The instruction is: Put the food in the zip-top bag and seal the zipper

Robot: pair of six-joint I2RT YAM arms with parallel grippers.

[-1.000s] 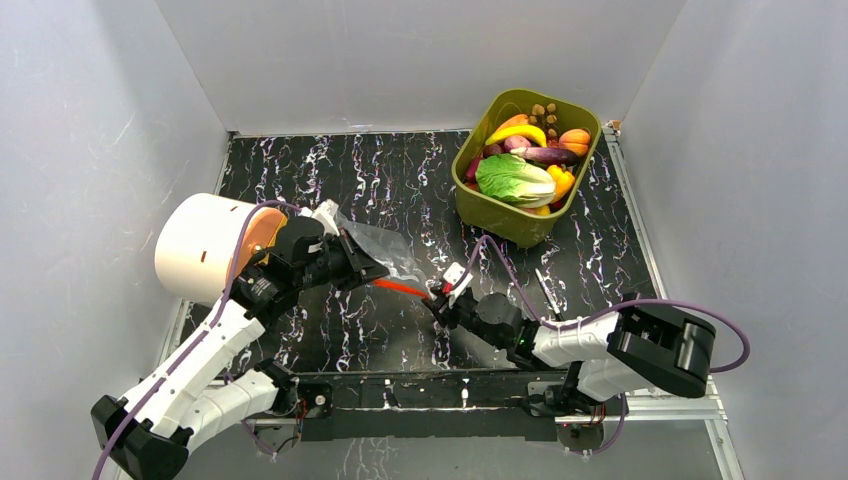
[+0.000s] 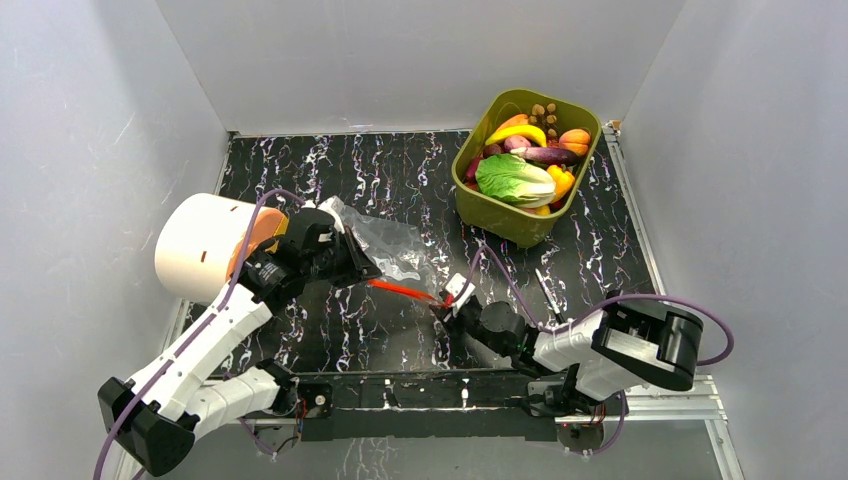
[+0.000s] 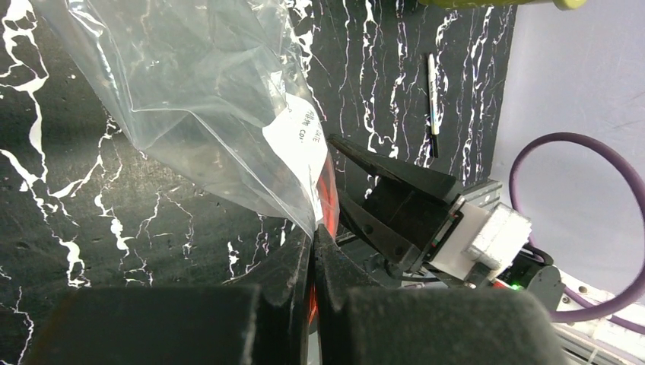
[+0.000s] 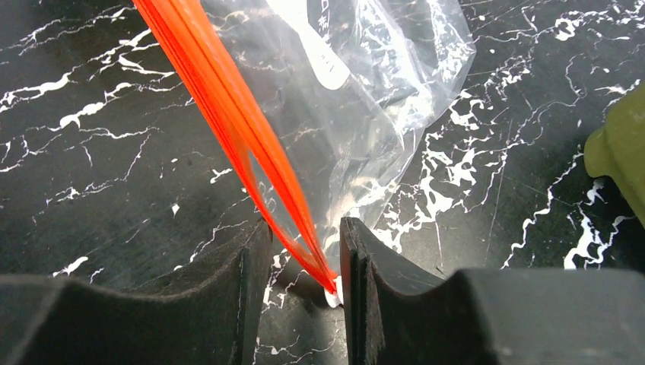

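Note:
A clear zip top bag [image 2: 385,243] with a white label [image 3: 299,137] lies slack between my grippers; no food shows inside. My left gripper is shut on its film, which narrows to a crease at the fingertips. From there the orange zipper [image 4: 251,137] slants toward my right gripper. That gripper stands part open, and the zipper end with a white slider [image 4: 335,293] sits in its gap, close to one finger [image 4: 357,281]. The food, including a cabbage [image 2: 513,182], a banana [image 2: 515,132] and an eggplant [image 2: 545,155], sits in the green bin [image 2: 500,217].
Near the right arm lies a pen [image 3: 433,103] on the dark marbled table [image 2: 330,165]. At the left stands a large cream cylinder [image 2: 203,245]. Grey walls enclose the table, whose back left part is clear.
My left gripper has shifted slightly left and my right gripper slightly right, so more orange zipper shows between them. The right forearm has swung a little. The bin has not moved.

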